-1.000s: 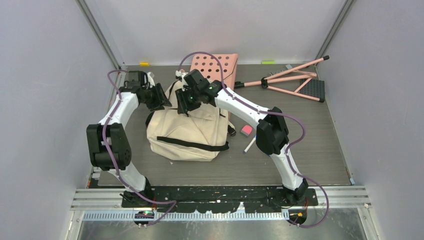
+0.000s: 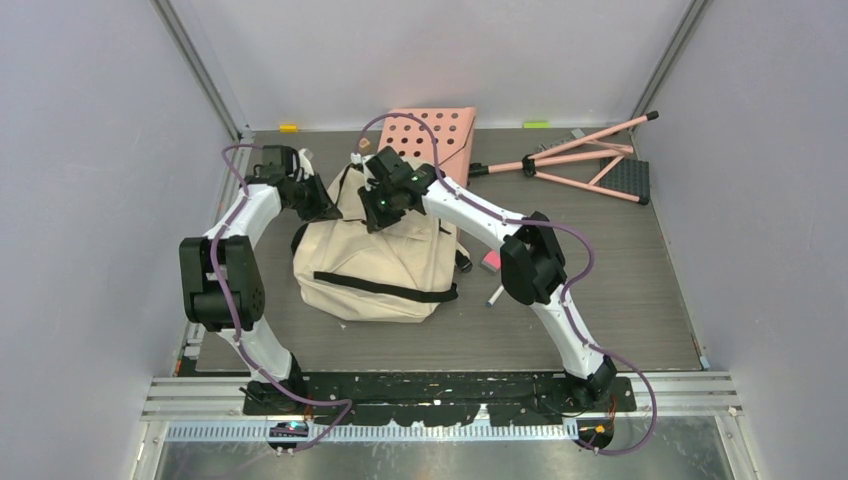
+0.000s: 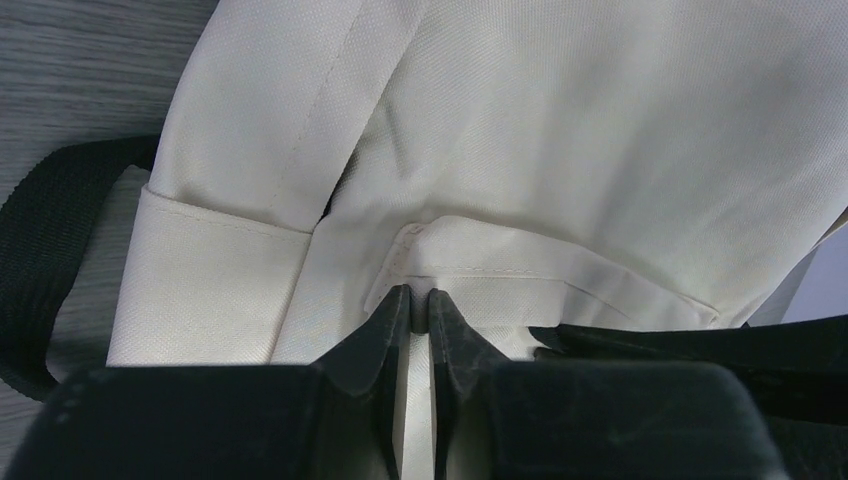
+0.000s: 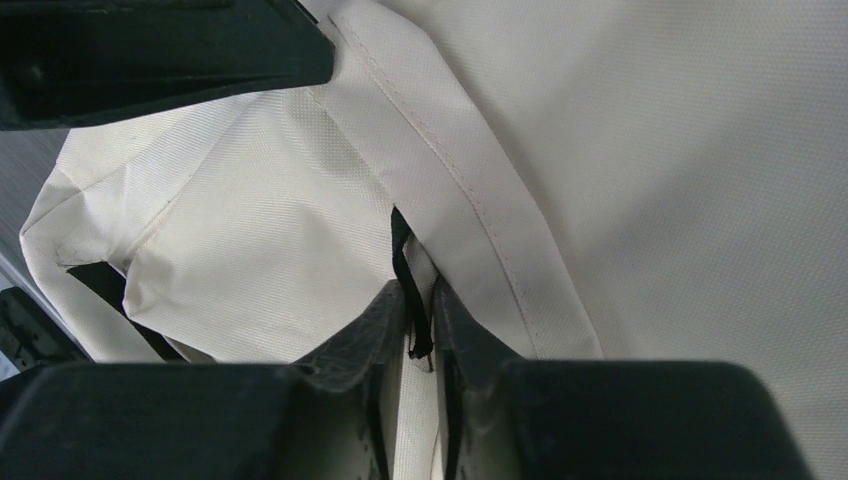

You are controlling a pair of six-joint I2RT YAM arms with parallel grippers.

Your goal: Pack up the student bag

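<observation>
The cream cloth bag lies flat on the table, a black strap across its lower part. At its upper left, my left gripper is shut on a fold of the bag's fabric, close to a stitched flap. My right gripper is further right over the bag, its fingers a narrow gap apart around a black zipper pull beside a stitched seam. Whether the fingers press on the pull cannot be told. In the top view both fingertips are partly hidden by the gripper bodies.
Behind the bag lies a pink panel with holes. A folded pink stand lies at the back right. Beside the right arm are a pink block and a white marker. The table's front right is clear.
My right gripper has moved down and its arm has shifted a little left at the elbow. The left arm has shifted slightly right. The bag looks unmoved.
</observation>
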